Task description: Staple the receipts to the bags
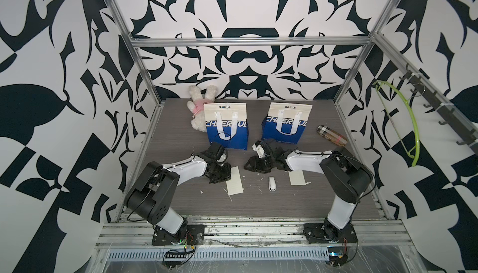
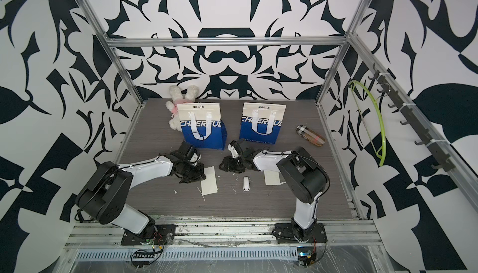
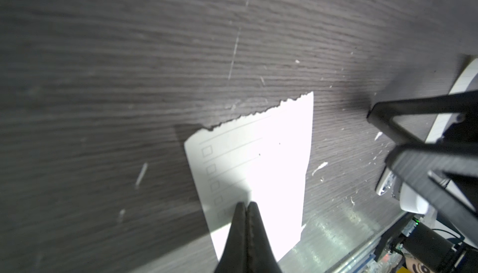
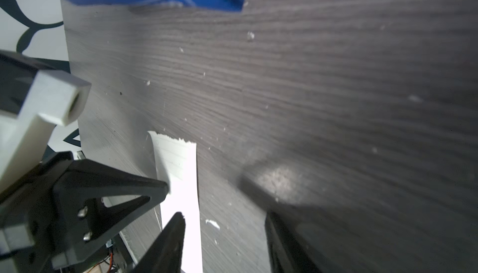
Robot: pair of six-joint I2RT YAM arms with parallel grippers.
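Note:
A receipt (image 3: 268, 163) lies flat on the dark table, its torn edge toward the back. My left gripper is shut over it, the tips on or just above the paper. My right gripper stands open just right of that receipt, low over bare table, with nothing between its fingers. A second receipt (image 1: 297, 179) lies at the right, partly behind my right arm. The small white stapler (image 1: 272, 184) lies between the receipts. Two blue-and-cream bags (image 1: 225, 136) stand behind the grippers.
A white plush toy (image 1: 198, 121) sits behind the left bag. A plaid cylinder (image 1: 332, 135) lies at the back right. The front strip of the table (image 1: 259, 205) is clear apart from small scraps.

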